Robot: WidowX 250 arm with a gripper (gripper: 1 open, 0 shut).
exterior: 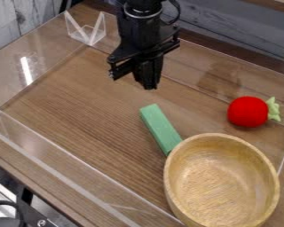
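Observation:
My black gripper (145, 76) hangs over the wooden table at the upper middle of the view; whether anything is between its fingers is hard to see, but none shows. Below it lies a green bar (160, 126), slanting toward a large tan bowl (220, 151) at the lower right. A red tomato-like object (248, 112) with a pale green top sits at the right, above the bowl.
The wooden table (74, 124) is clear at the left. A clear plastic item (85, 27) stands at the top left, near the rim. Dark cable shows at the lower left corner.

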